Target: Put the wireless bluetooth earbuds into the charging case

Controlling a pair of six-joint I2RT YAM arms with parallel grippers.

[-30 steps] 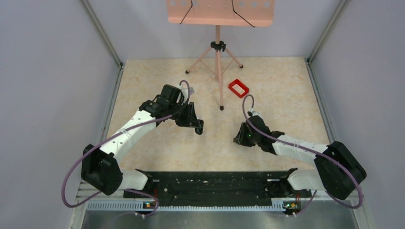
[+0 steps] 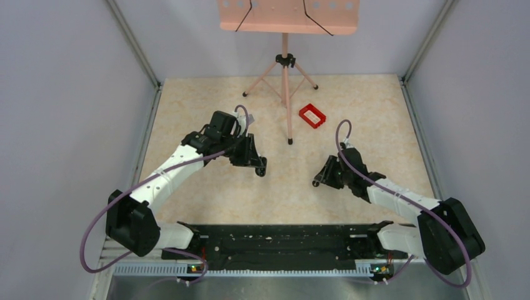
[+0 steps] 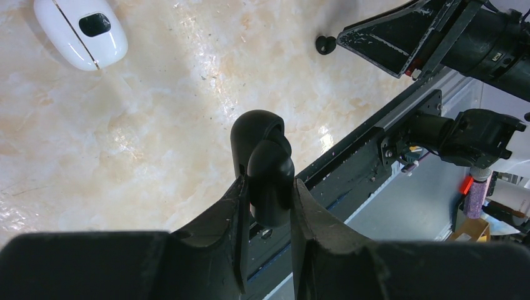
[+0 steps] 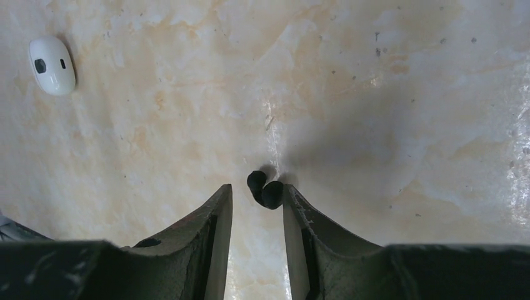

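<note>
My left gripper is shut on the black charging case (image 3: 251, 136), which shows an opened lid and rounded dark inner parts. From above, the same case (image 2: 262, 167) sits at the left gripper's tips. A small black earbud (image 4: 272, 195), two rounded lobes, lies on the table ahead of my right gripper. The right fingers stand apart, one on each side of the earbud in that view, and nothing is gripped. In the left wrist view the earbud (image 3: 325, 44) appears just beyond the right gripper's tips. Whether they touch, I cannot tell.
A white earbud charging case (image 3: 84, 30) lies on the table. The red tray (image 2: 319, 125) rests toward the back, beside the pink stand's leg (image 2: 289, 119). Between the two grippers the tabletop (image 2: 290, 181) is clear.
The right gripper has shifted right and slightly toward the back, and the earbud now shows past its tips. The left arm and the case have stayed in place.
</note>
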